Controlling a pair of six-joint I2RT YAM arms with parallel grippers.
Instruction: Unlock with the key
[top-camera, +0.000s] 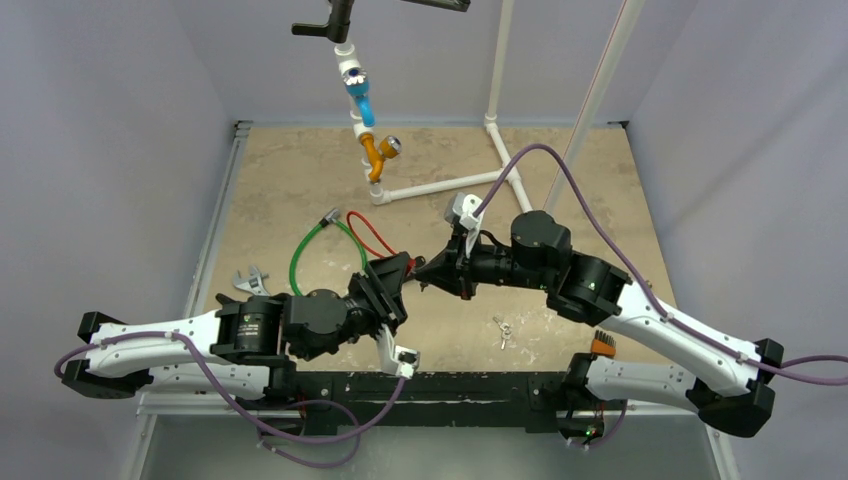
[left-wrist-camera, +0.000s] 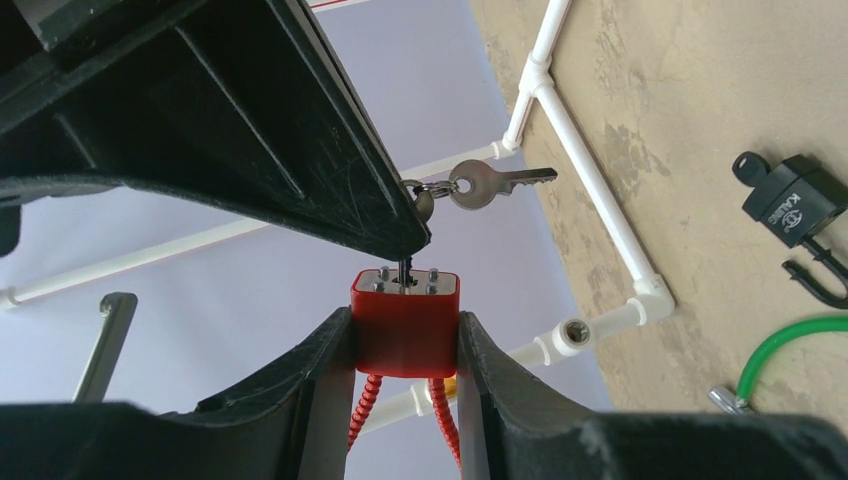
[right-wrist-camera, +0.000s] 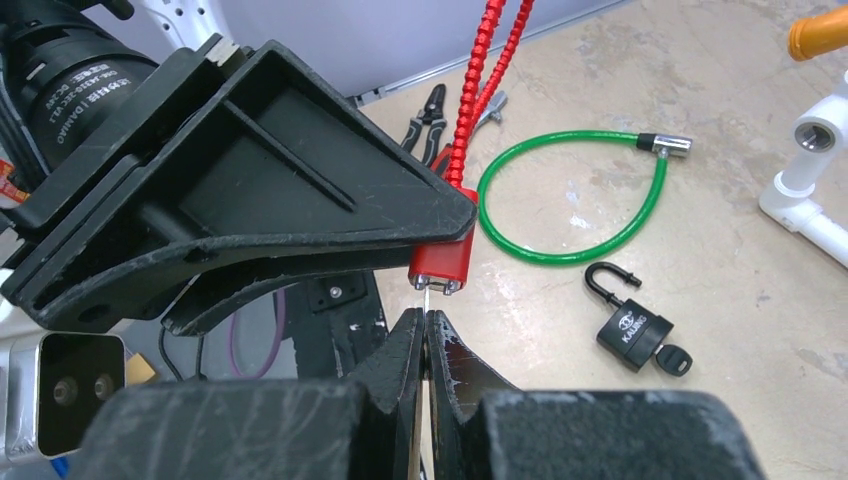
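A red lock body with red ribbed cable sits between the fingers of my left gripper, which is shut on it. Right above its slotted end is the tip of my right gripper, shut on a thin key whose blade points at the lock's end face. In the left wrist view that key's blade meets the slot; how deep it sits cannot be told. A second key dangles from a ring beside the right fingertips. From above, both grippers meet near the table's centre and largely hide the lock.
An unlocked black padlock with its key lies on the table below. The green cable lock rests nearby. White pipes run behind the arms. Loose keys lie in front, with bare table around them.
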